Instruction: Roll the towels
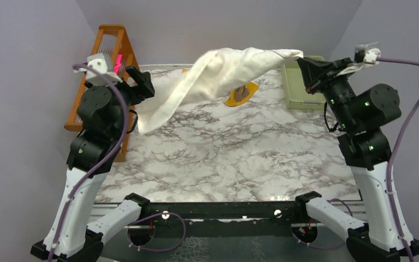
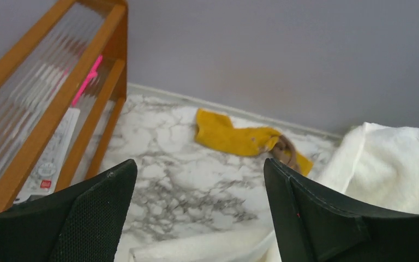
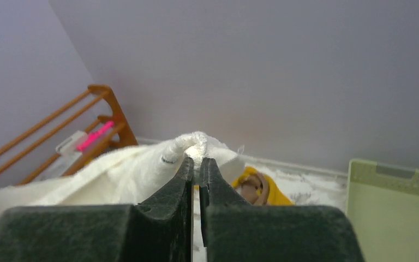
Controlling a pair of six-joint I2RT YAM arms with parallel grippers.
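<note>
The white towel [image 1: 229, 73] hangs in the air across the back of the table, stretched out leftward and swung up. Its right end is pinched by my right gripper [image 1: 301, 59], which is shut on it; the right wrist view shows the bunched cloth [image 3: 199, 150] at the fingertips. My left gripper [image 1: 145, 81] stands open, high by the rack, with nothing between its fingers in the left wrist view. The towel's loose left end passes close to it, below and right of the fingers. A yellow and brown cloth [image 2: 234, 136] lies on the table at the back, partly covered in the top view.
A wooden rack [image 1: 121, 33] with clear panels stands on the left, close to my left arm. The green basket [image 1: 300, 103] sits at the back right beside my right gripper. The marble tabletop [image 1: 223, 164] is bare in the middle and front.
</note>
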